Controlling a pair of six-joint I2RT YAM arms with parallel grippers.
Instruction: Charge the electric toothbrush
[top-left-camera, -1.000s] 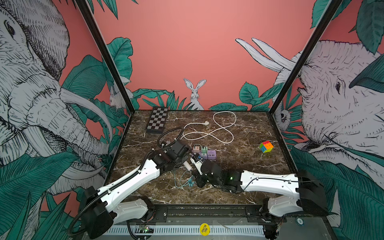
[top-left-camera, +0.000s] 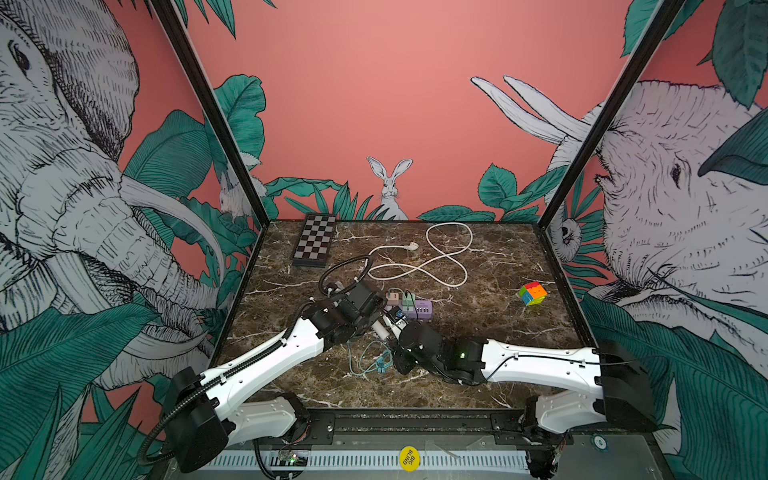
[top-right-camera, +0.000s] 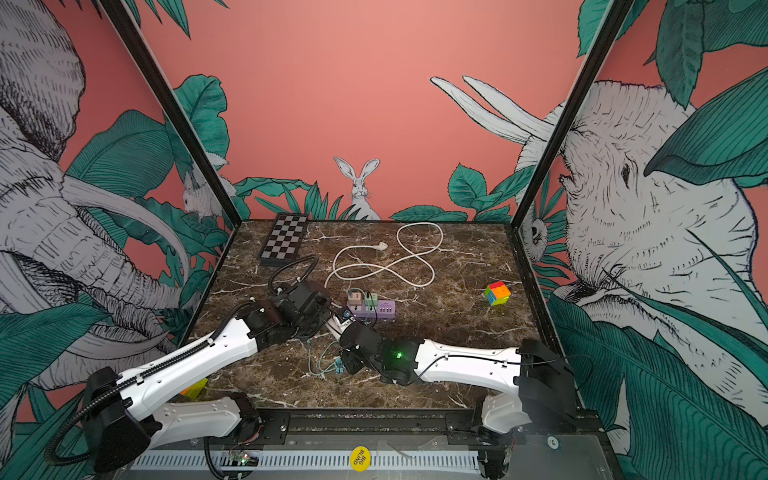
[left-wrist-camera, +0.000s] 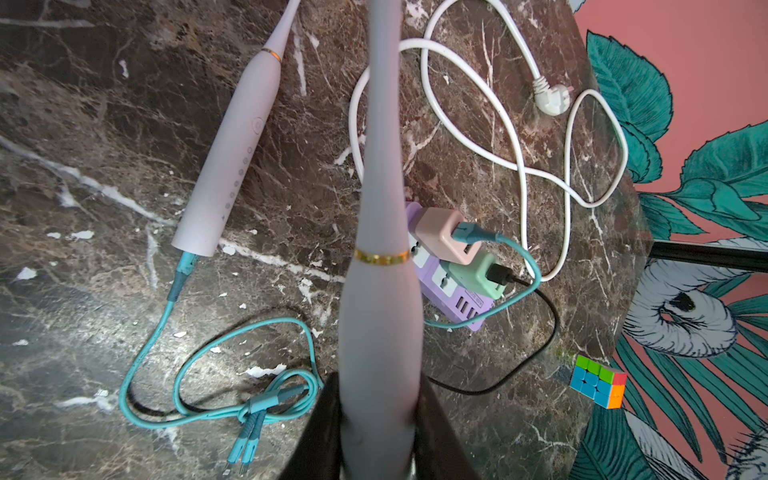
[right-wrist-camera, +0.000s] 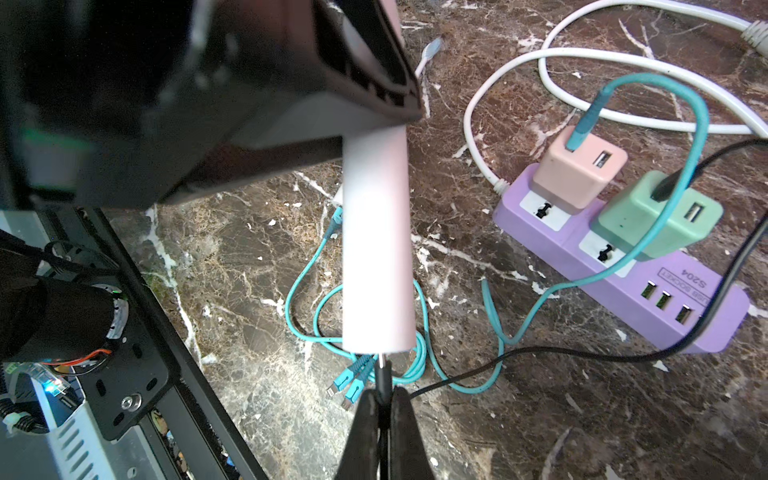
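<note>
One pale toothbrush (left-wrist-camera: 380, 344) is in my left gripper, shut around its handle. In the right wrist view its flat base points down toward my right gripper, which is shut on the thin plug of a black cable (right-wrist-camera: 385, 382). The plug's metal tip meets the base; how deep it sits cannot be told. A second toothbrush (left-wrist-camera: 232, 156) lies on the table with a teal cable (left-wrist-camera: 156, 340) in its base. The black cable runs to a green adapter (right-wrist-camera: 660, 212) on the purple power strip (right-wrist-camera: 632, 288).
A pink adapter (right-wrist-camera: 580, 164) with a teal cable shares the strip. Loose teal coils (left-wrist-camera: 264, 408) lie beneath the grippers. The white cord (top-left-camera: 448, 260), a chessboard (top-left-camera: 314, 239) and a colored cube (top-left-camera: 532, 293) lie farther out. The right side of the table is mostly bare.
My left gripper and its toothbrush have shifted slightly to the right, closer to the right gripper. The right arm has barely moved.
</note>
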